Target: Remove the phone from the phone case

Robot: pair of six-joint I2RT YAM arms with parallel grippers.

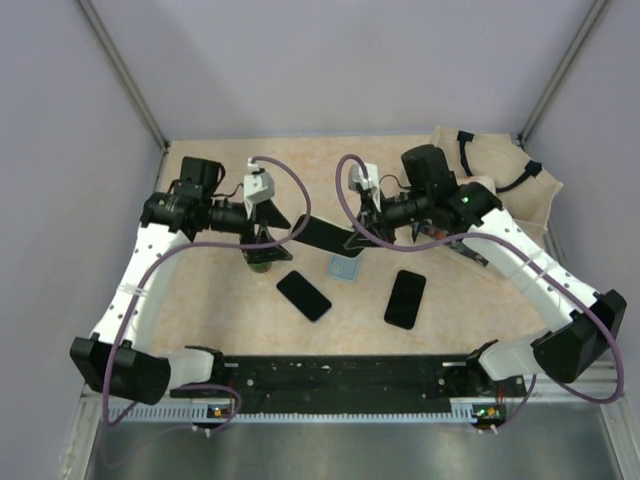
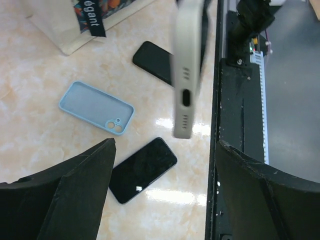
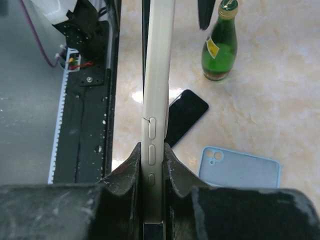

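Observation:
A phone in a pale case (image 1: 322,236) is held up edge-on in my right gripper, which is shut on its end; its pale side with buttons fills the middle of the right wrist view. My left gripper (image 1: 270,228) stands open just left of the phone's free end. In the left wrist view the phone (image 2: 186,75) hangs between and beyond the open fingers, blurred. A light blue empty case (image 2: 96,105) lies on the table beneath.
Black phones (image 1: 304,296) (image 1: 405,299) lie on the table. A green bottle (image 3: 219,50) stands under the left arm. A beige bag (image 1: 500,170) sits at the back right. The table's front edge (image 1: 300,360) is close.

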